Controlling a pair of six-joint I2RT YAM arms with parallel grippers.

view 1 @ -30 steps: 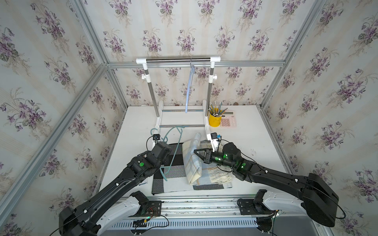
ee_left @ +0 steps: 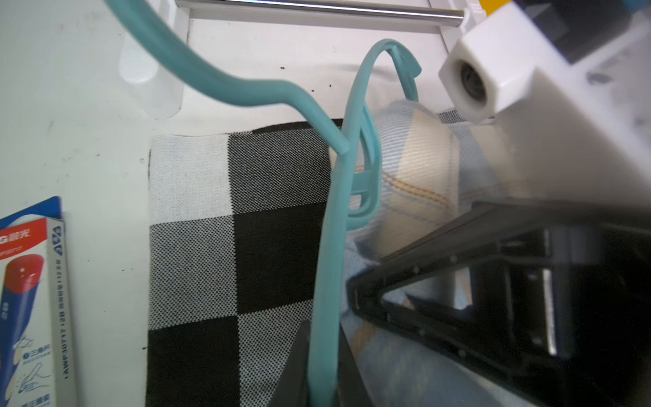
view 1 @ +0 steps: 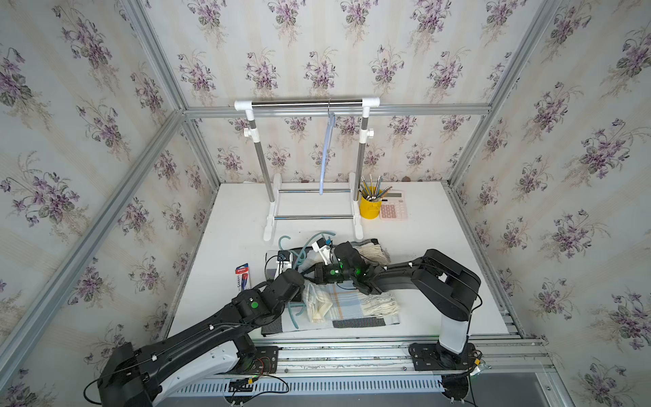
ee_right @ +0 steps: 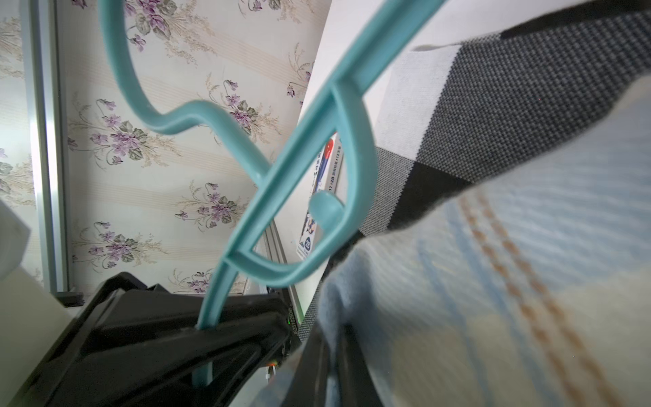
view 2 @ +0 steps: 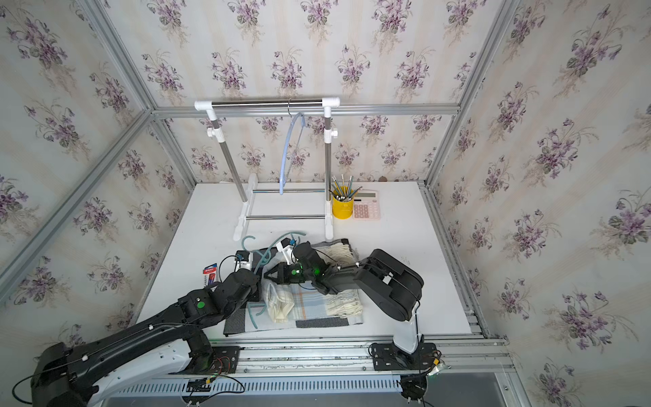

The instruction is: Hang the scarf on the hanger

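A teal hanger (ee_left: 335, 224) stands held in my left gripper, whose fingers sit either side of its bar at the bottom of the left wrist view. My right gripper is shut on a bunched fold of the pale blue-and-cream plaid scarf (ee_right: 508, 271), right beside the hanger's lower bar and notched loop. In the top views both grippers meet over the scarf, which lies on a black-and-white checked cloth (ee_left: 271, 251), and the arms hide part of the hanger.
At the back stands a rack (view 1: 305, 103) with a lavender hanger (view 1: 326, 149) hung on it. A yellow pen cup (view 1: 369, 207) and pink calculator (view 1: 393, 209) are at back right, a boxed item (view 1: 242, 276) at left. The table's right side is otherwise clear.
My right gripper has moved left with the scarf's fold, up against the hanger. My left gripper and the hanger have moved toward the right and nearer the front.
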